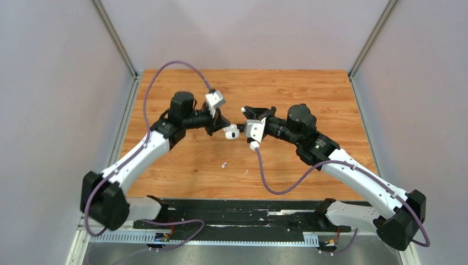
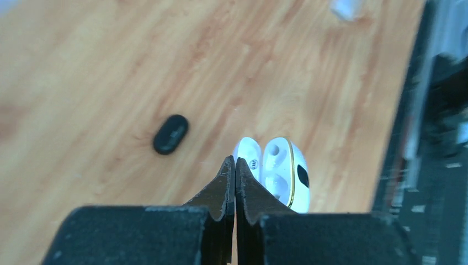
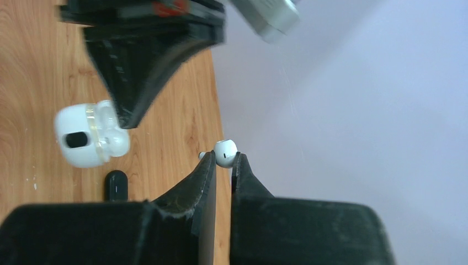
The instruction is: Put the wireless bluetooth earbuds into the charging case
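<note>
The white charging case (image 1: 232, 132) stands with its lid open at the tips of my left gripper. Its two round wells face up in the left wrist view. The left fingers are closed together, seemingly pinching the thin lid; the exact contact is hidden. A white earbud (image 3: 225, 153) sticks out from the fingertips of my right gripper, which is shut on it. In the top view this earbud is a small white tip, just right of and behind the case. Another white earbud (image 1: 224, 165) lies on the table towards the front.
A black oval object (image 2: 170, 134) lies on the wooden table near the case, partly covered by the right arm from above. A thin white sliver (image 1: 246, 172) rests farther forward. Both wrists are close together; the table (image 1: 309, 88) is clear behind them.
</note>
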